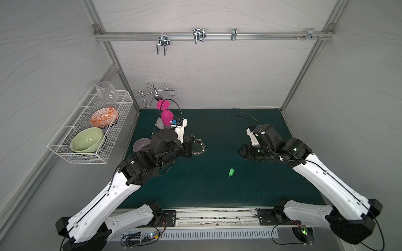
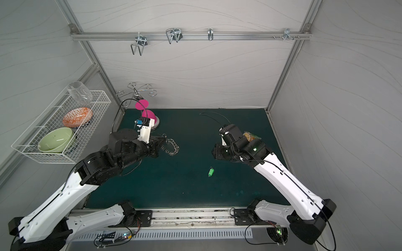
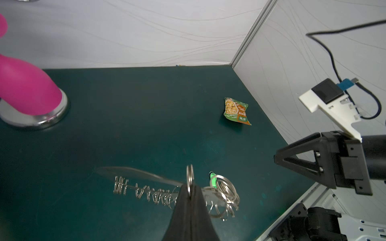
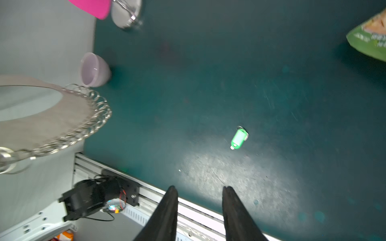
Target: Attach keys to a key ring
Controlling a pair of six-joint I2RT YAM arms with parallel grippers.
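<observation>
My left gripper is shut on the metal key ring [image 3: 225, 189], a large loop strung with many small rings, held upright at the fingertips in the left wrist view and seen beside that gripper [image 1: 200, 147] in the top views. My right gripper hangs above the table, to the right of the ring; a narrow gap shows between its fingertips, with nothing visible in it. A green key tag [image 4: 239, 137] with a small ring lies on the table between the arms, toward the front. No separate key can be made out.
A snack packet [image 3: 237, 110] lies at the back right. A pink object on a metal base [image 3: 30, 90] and a mauve cup [image 1: 141, 145] stand at the left. A wire basket [image 1: 62, 151] hangs on the left wall. The middle table is mostly clear.
</observation>
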